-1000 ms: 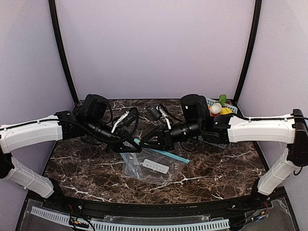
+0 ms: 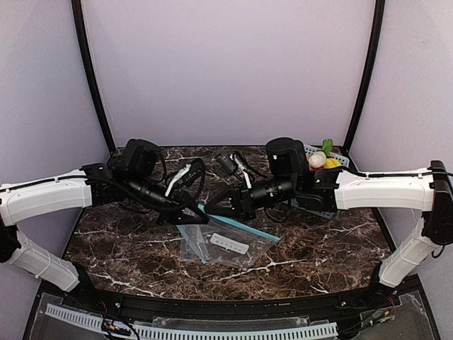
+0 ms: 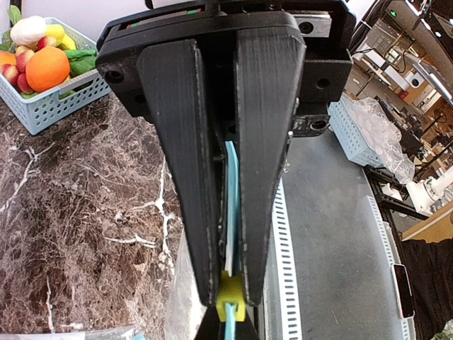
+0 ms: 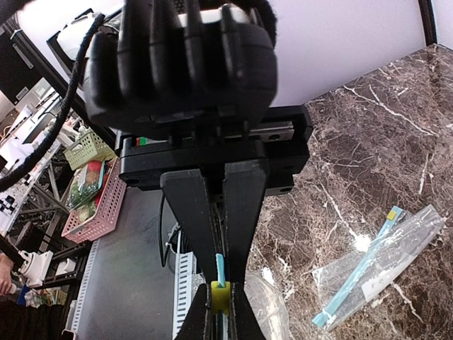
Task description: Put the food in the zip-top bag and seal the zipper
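A clear zip top bag with a blue zipper strip lies across the middle front of the table. Both grippers meet at its top edge. My left gripper is shut on the blue strip, which runs between its fingers. My right gripper is shut at the yellow slider on the strip, facing the left gripper closely. In the top view the two arms nearly touch above the bag.
A blue basket of fruit and vegetables stands at the back right, partly behind the right arm in the top view. Another clear bag with a blue strip shows in the right wrist view. The back middle of the table is clear.
The right gripper has shifted very slightly at the bag's top edge, covering the yellow slider in the top view. Otherwise almost nothing has moved.
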